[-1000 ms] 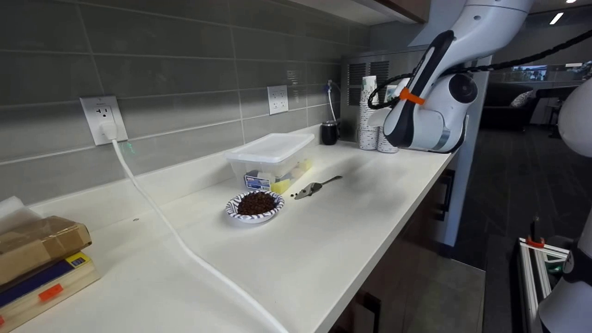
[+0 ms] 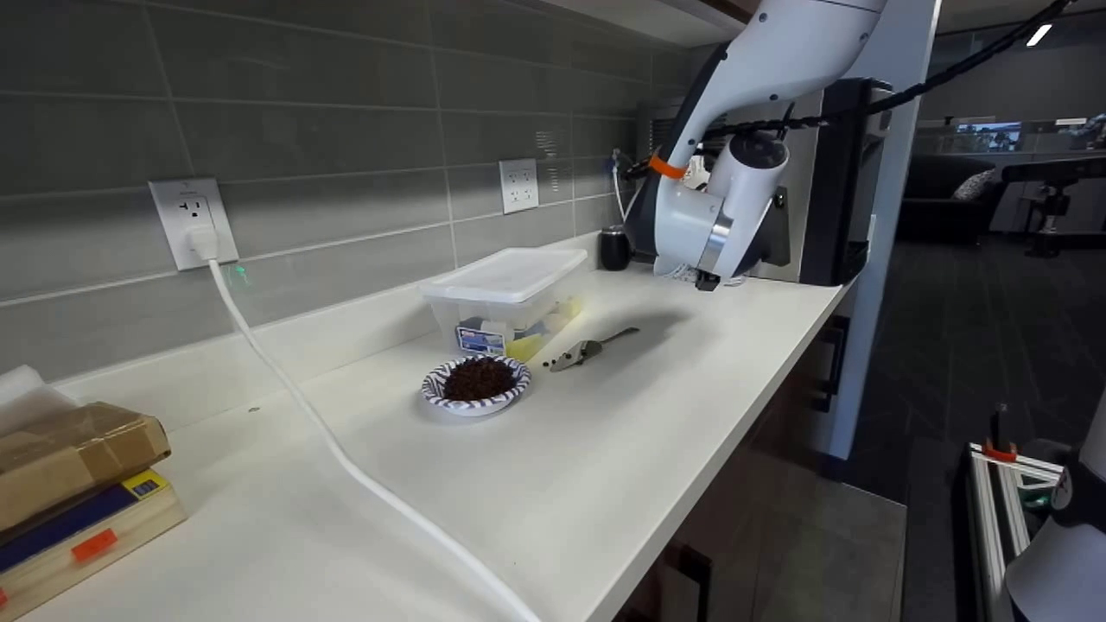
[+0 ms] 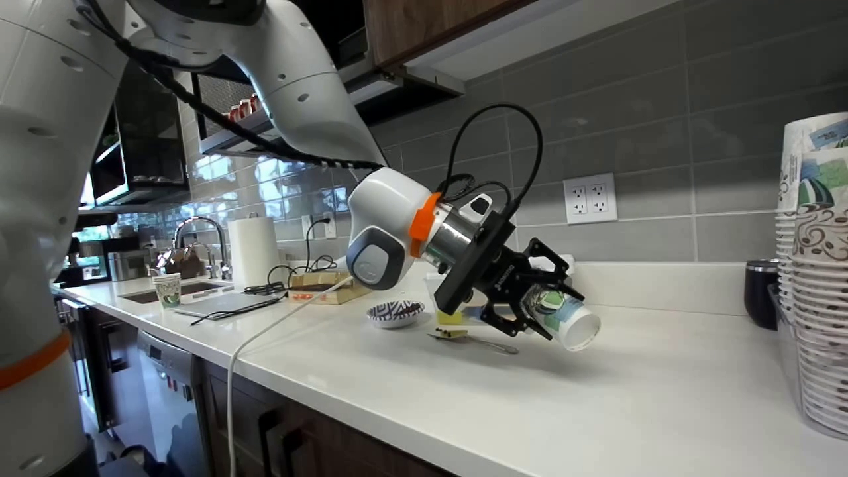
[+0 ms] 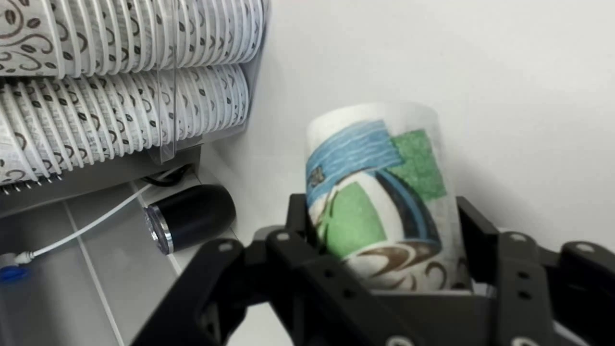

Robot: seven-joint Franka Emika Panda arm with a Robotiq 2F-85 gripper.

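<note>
A paper cup with a green and blue print is tilted above the counter, clear of its surface, in exterior view 2. My gripper is closed around it, one finger on each side. The same cup fills the middle of the wrist view, between the black fingers. Exterior view 1 shows only a dark bit of the hand below the arm; the cup is hidden there. A patterned bowl holds dark brown bits, and a metal scoop lies beside it with a few dark bits around.
Behind the bowl stands a lidded clear plastic bin against the wall. Tall stacks of paper cups rise at the right end, with a black tumbler next to them. A white cable crosses the counter. Open counter lies under the gripper.
The arm has swung left in exterior view 1, from near the counter's right edge toward the bin and scoop. It now hides the cup stacks. The bowl and scoop have not moved.
</note>
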